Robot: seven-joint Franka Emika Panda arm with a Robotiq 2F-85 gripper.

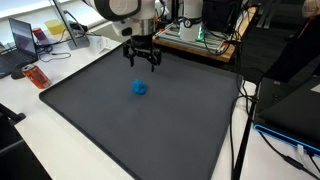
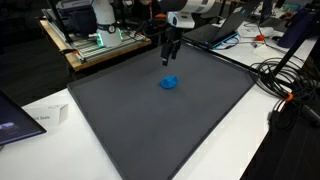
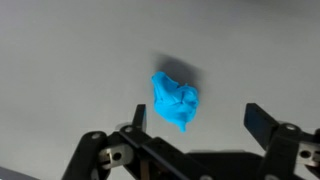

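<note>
A small crumpled bright blue thing, perhaps cloth [image 3: 176, 99], lies on the dark grey mat. From the first exterior view the blue cloth [image 1: 138, 87] is a little left of the mat's middle; the second exterior view also has the blue cloth [image 2: 169, 81] in the open. My gripper [image 1: 143, 60] hangs above the mat, behind the blue cloth and apart from it. Its two black fingers [image 3: 141, 118] stand wide apart in the wrist view, with nothing held between them.
The mat [image 1: 130, 130] is otherwise clear around the cloth. An orange-red can [image 1: 36, 76] stands off its left edge, near a laptop [image 1: 25, 38]. A black cable [image 1: 238, 125] runs along the right side.
</note>
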